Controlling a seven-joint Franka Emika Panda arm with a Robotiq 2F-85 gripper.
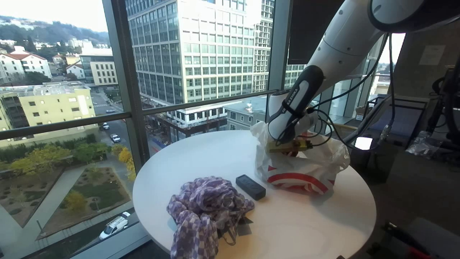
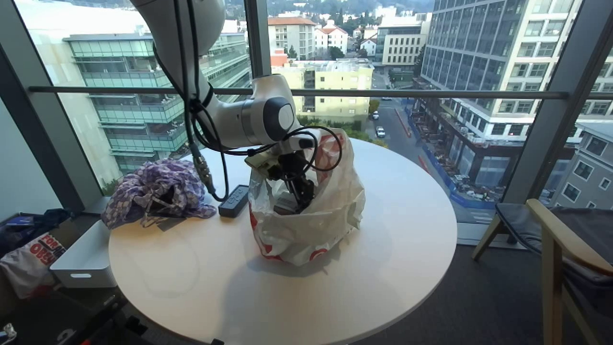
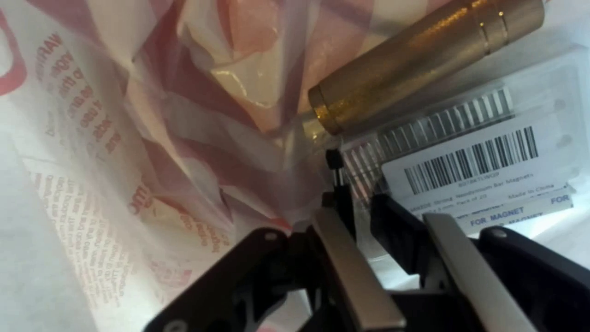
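My gripper reaches down inside a white plastic bag with red print [image 2: 307, 235]. In the wrist view its two fingers stand partly apart, so it is open. A clear plastic case with a barcode label [image 3: 473, 155] lies at the fingertips, its near end below and partly behind them. Whether they touch it I cannot tell. Just above the case in that view is a brown-gold cylinder [image 3: 426, 61]. From exterior view 1 the bag's side hides the fingers.
A purple-and-white checked cloth [image 1: 211, 203] lies crumpled on the round white table [image 1: 185, 155]. Between cloth and bag rests a dark grey oblong case [image 1: 251, 187]. The bag's crumpled walls rise around the gripper. In exterior view 2 the table's right side is clear.
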